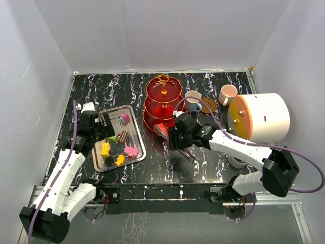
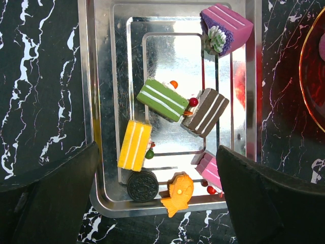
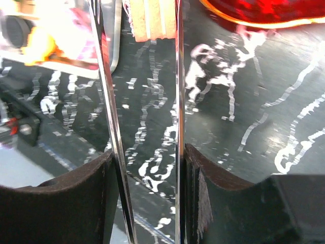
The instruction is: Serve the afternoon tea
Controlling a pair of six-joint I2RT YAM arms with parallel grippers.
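Observation:
My right gripper is shut on metal tongs point(image 1: 187, 154). Between the tong blades sits a pink-orange cake slice with pale stripes point(image 3: 152, 20), seen as a red shape in the top view, just in front of the red tiered stand point(image 1: 163, 91). Over the metal tray point(image 2: 89, 96) my left gripper hangs open and empty. The tray bears a purple cake point(image 2: 231, 28), green cake point(image 2: 162, 99), brown cake point(image 2: 207, 113), yellow cake point(image 2: 134, 146), pink cake point(image 2: 209, 169), dark cookie point(image 2: 142, 186) and orange fish-shaped piece point(image 2: 179, 194).
Behind the right arm stand a blue-white mug point(image 1: 193, 101), a pink mug point(image 1: 228, 93) and a brown coaster point(image 1: 208, 105). A large white-and-orange cylinder point(image 1: 261, 118) fills the right side. Bare dark marble point(image 1: 162, 170) lies at the front middle.

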